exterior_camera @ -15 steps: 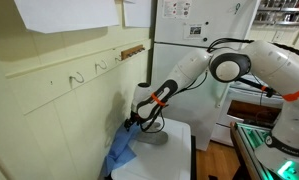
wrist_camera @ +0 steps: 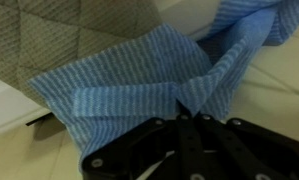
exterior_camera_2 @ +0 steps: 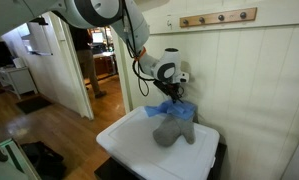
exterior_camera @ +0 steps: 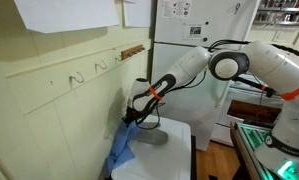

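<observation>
A blue ribbed cloth [wrist_camera: 149, 75] is pinched up into a ridge that runs between the fingertips of my gripper, which is shut on it. In exterior view 2, the blue cloth [exterior_camera_2: 181, 107] lies across the wall-side edge of the white table, beneath my gripper [exterior_camera_2: 175, 98]. Part of the blue cloth [exterior_camera: 121, 148] hangs over the wall-side edge in exterior view 1. Beside and partly under it lies a grey-brown quilted cloth [wrist_camera: 69, 35], seen also as a grey heap [exterior_camera_2: 172, 130] on the tabletop.
The white tabletop [exterior_camera_2: 139, 150] is bare around the cloths. Close behind runs a cream panelled wall [exterior_camera: 49, 110], with hooks [exterior_camera: 79, 77] and a wooden peg rail [exterior_camera: 133, 52] above. A white fridge [exterior_camera: 184, 75] stands at the far end.
My gripper has risen very slightly near the wall-side edge. The blue cloth stays at the gripper, and the grey cloth looks unmoved.
</observation>
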